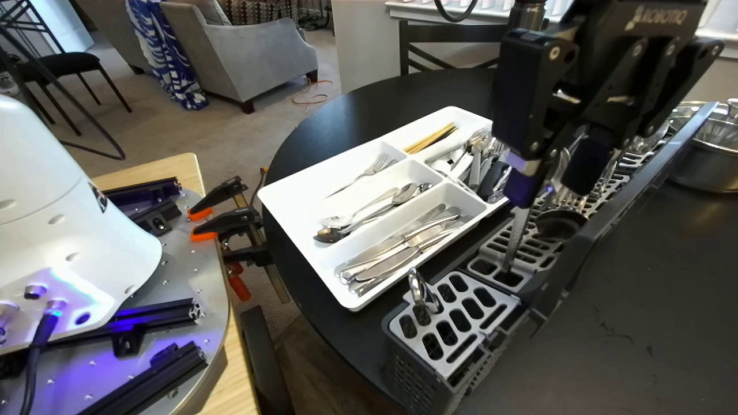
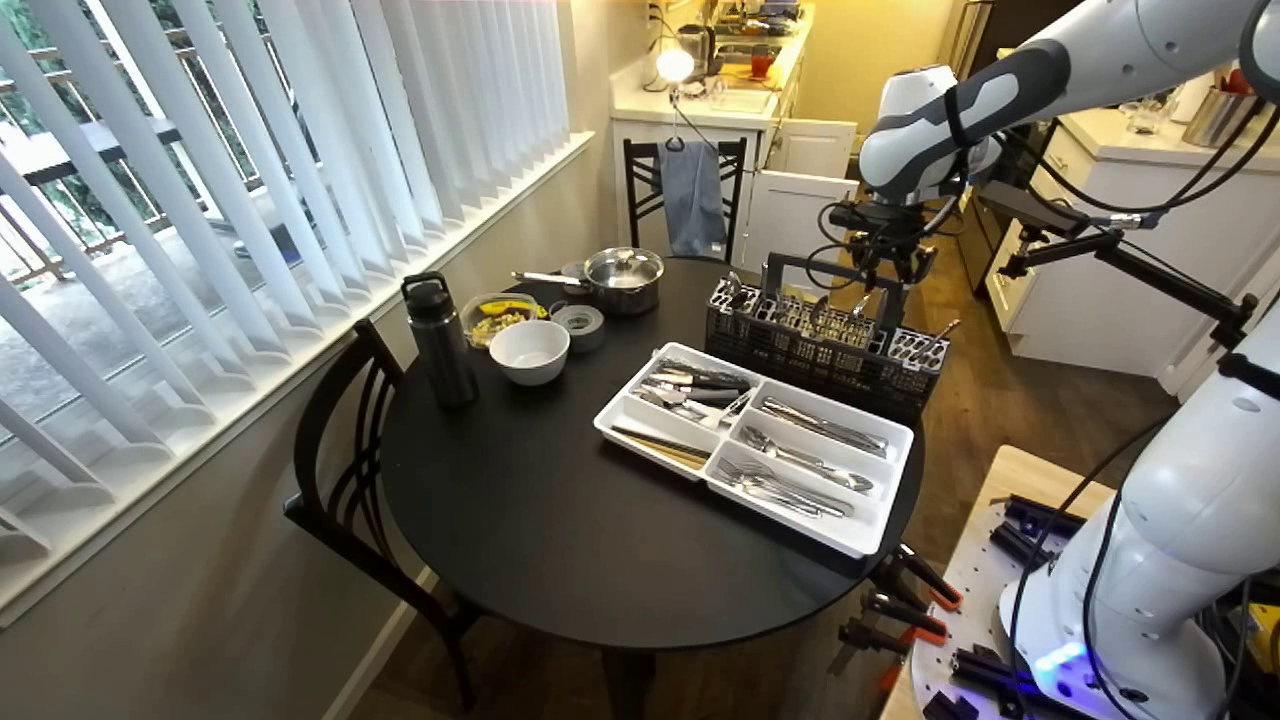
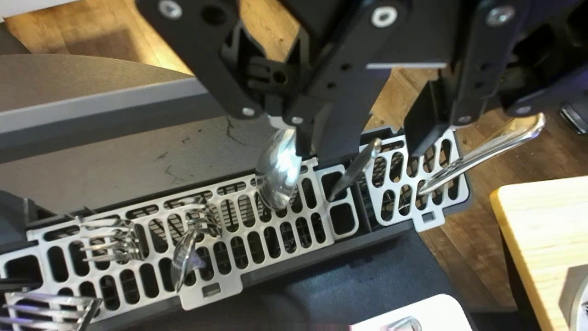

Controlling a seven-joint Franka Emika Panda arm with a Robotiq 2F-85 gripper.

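Observation:
My gripper [image 1: 551, 181] hangs over the cutlery basket [image 3: 292, 259] with its fingers part open. In the wrist view, the flat metal handle of an upright utensil [image 3: 355, 170] rises from a basket slot toward the gap between the fingers. A clear gap shows beside the handle, so it is not gripped. A large spoon [image 3: 279, 174] leans close to one finger, partly hidden by it. The white tray [image 1: 294, 190] beside the basket holds knives [image 1: 408, 252], spoons [image 1: 373, 207], a fork [image 1: 370, 170] and other utensils in separate compartments.
Several forks [image 3: 113, 240] and another spoon [image 3: 186, 256] stand farther along the basket; a shiny handle [image 3: 482, 154] juts from its end section. The basket's tall handle [image 2: 774, 274] rises nearby. A pot [image 2: 624, 282], bowl [image 2: 529, 352] and bottle [image 2: 440, 342] stand across the table; its near middle is clear.

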